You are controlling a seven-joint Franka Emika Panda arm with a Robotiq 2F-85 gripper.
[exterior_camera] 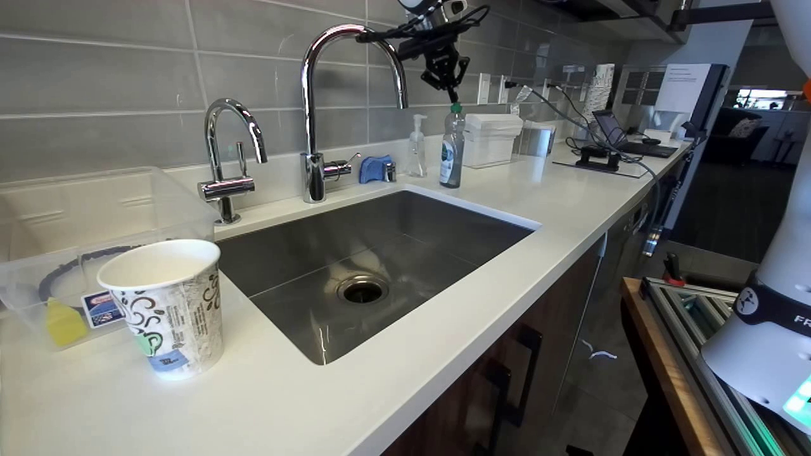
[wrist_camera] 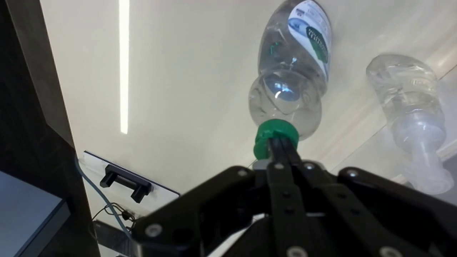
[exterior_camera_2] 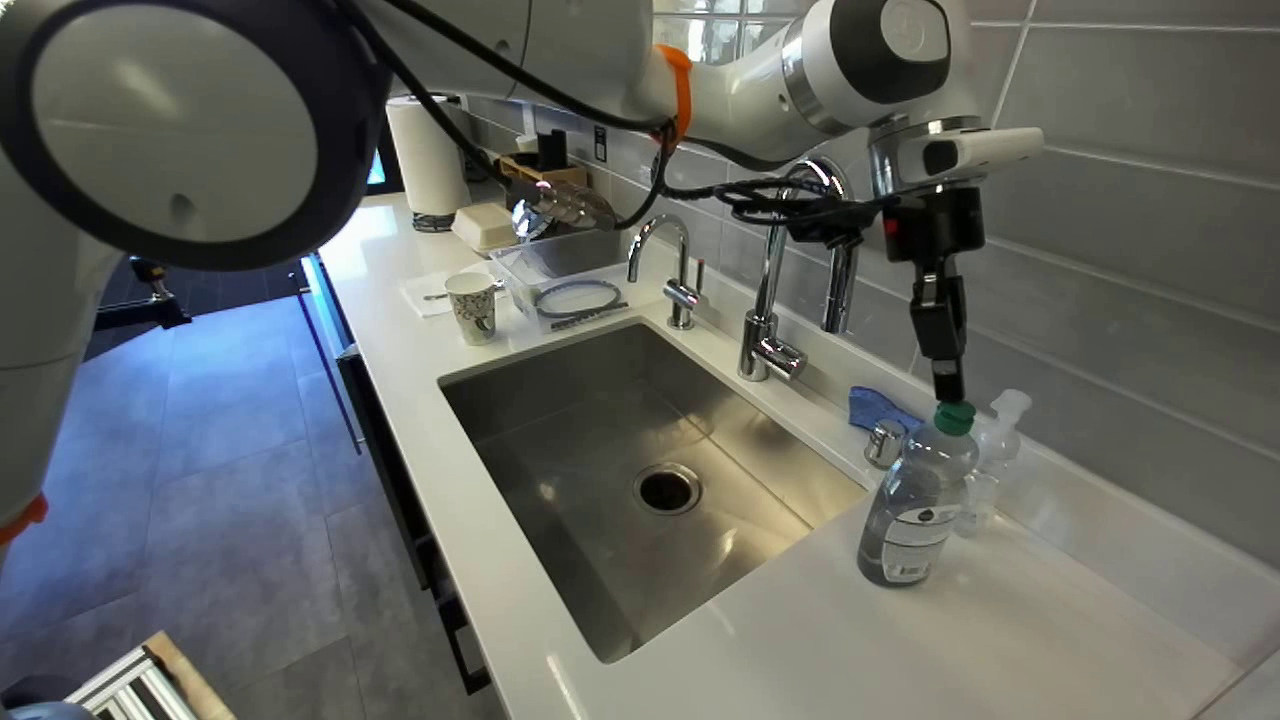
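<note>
A clear dish soap bottle (exterior_camera_2: 918,510) with a green cap (exterior_camera_2: 955,418) stands upright on the counter just beyond the sink's corner. In the wrist view its body (wrist_camera: 295,55) is turned so the label faces to one side. My gripper is shut, its two fingers side by side with nothing between them. The fingertips overlap the green cap in that view, and in exterior view 2 the gripper (exterior_camera_2: 949,396) stands right at the top of the cap. Whether the tips touch the cap I cannot tell.
A clear pump bottle (wrist_camera: 407,107) stands close to the soap bottle, against the wall. The chrome faucet (exterior_camera: 310,114), blue sponge (exterior_camera: 374,170) and white box (exterior_camera: 490,139) are nearby. The steel sink (exterior_camera: 426,243) is empty; a paper cup (exterior_camera: 171,311) is at its far side.
</note>
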